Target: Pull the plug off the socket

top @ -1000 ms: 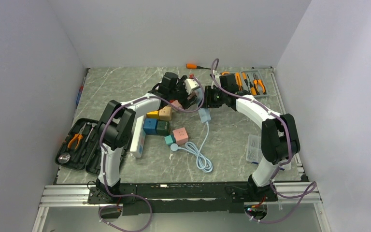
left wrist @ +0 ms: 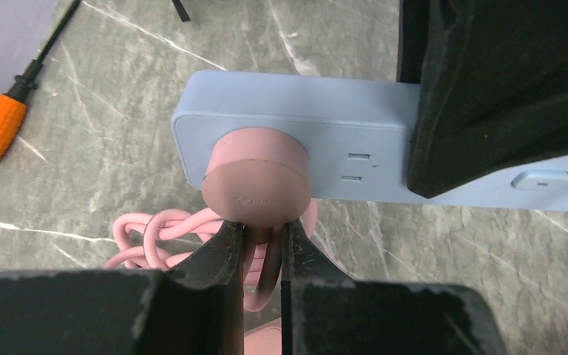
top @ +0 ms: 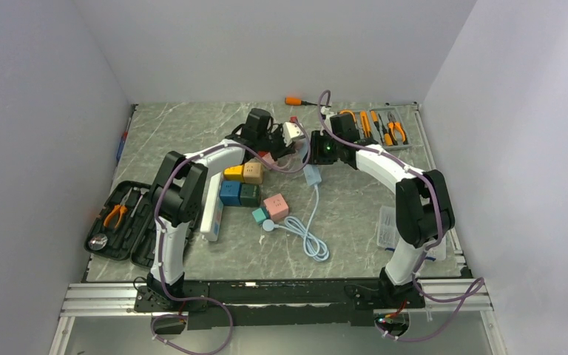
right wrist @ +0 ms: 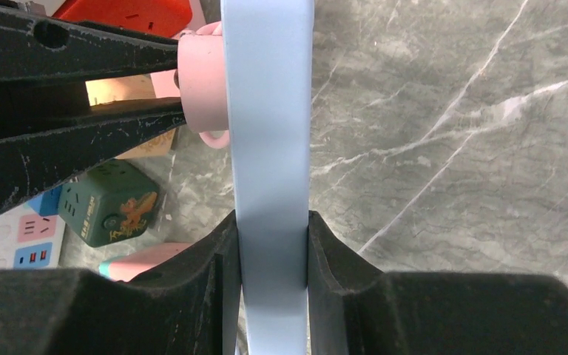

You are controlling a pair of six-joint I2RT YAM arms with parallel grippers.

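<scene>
A light blue power strip (top: 312,174) (left wrist: 355,140) (right wrist: 270,133) is held up at the back middle, with a round pink plug (left wrist: 255,185) (right wrist: 203,81) against its socket face. My left gripper (top: 290,148) is shut on the pink plug at its cord end. My right gripper (top: 319,148) is shut across the body of the strip. A coiled pink cord (left wrist: 155,237) lies below the plug. Whether the plug's pins are still inside the socket cannot be seen.
Coloured cube sockets (top: 250,195) lie left and front, beside a coiled blue cable (top: 310,244). A tool tray (top: 399,144) and screwdriver (top: 293,101) are at the back; black tool cases (top: 111,244) are at the left. Bare table shows right of the strip.
Both grippers and the strip have shifted slightly over the last second, lately a little to the left. Both holds look the same from above.
</scene>
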